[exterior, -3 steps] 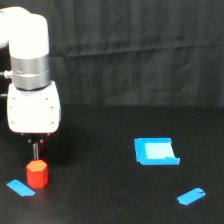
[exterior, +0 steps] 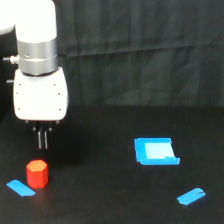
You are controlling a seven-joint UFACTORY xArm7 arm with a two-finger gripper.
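Observation:
A red hexagonal block (exterior: 37, 175) stands on the black table at the front left, beside a strip of blue tape. Over it, with a gap of dark background between, hang the thin dark fingertips of my gripper (exterior: 42, 139), pointing down from the white arm. No object shows at the fingertips. They are too small and dark to tell how far apart they stand. To the right, a white square patch (exterior: 158, 151) lies flat with blue tape (exterior: 140, 154) around its edges.
One blue tape strip (exterior: 20, 188) lies at the front left and another blue strip (exterior: 191, 196) at the front right. Between the block and the taped square the black surface is clear. A dark curtain (exterior: 140, 50) hangs behind.
My gripper has risen and shifted slightly right, from just above or behind the red block to clear of it. The block looks unmoved.

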